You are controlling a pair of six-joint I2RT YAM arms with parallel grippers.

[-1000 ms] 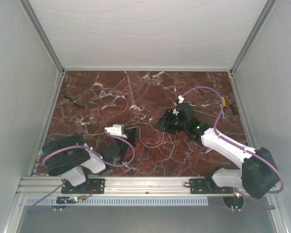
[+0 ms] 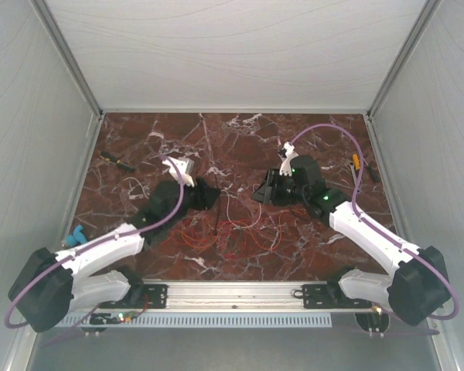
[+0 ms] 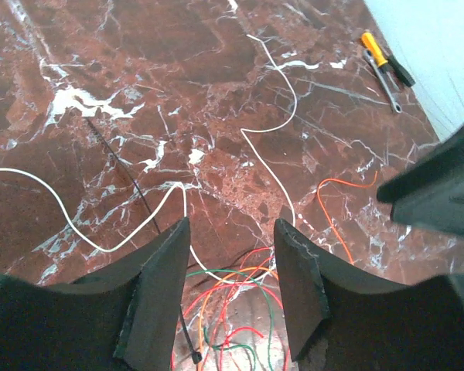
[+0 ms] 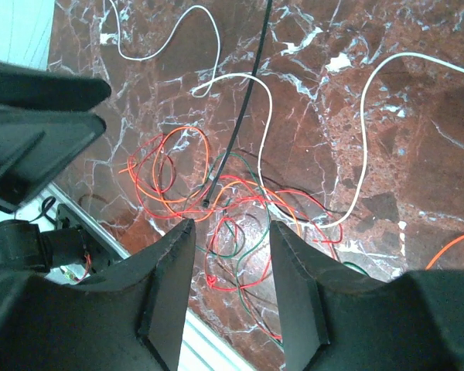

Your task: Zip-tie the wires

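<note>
A tangle of red, orange, green and white wires [image 4: 187, 202] lies on the dark marble table, seen only in part in the right wrist view. The black zip tie [image 4: 243, 108] rests straight across it, its small head [image 4: 206, 202] among the wires; whether it passes under any of them I cannot tell. My left gripper is open above the table, nothing between its fingers, left of the wires' middle in the top view. Facing it from the right, my right gripper is part open and empty. A white wire [image 3: 274, 174] runs outward from the bundle.
Yellow-handled cutters [image 2: 356, 161] and a wrench lie at the right edge, a screwdriver [image 2: 117, 161] at the left. A blue object [image 2: 76, 236] sits beside the left arm. The table's back half is clear except for the tools near its sides.
My left arm has swung away from the front edge, its gripper lifting back and turning toward the middle. The right gripper has shifted only slightly.
</note>
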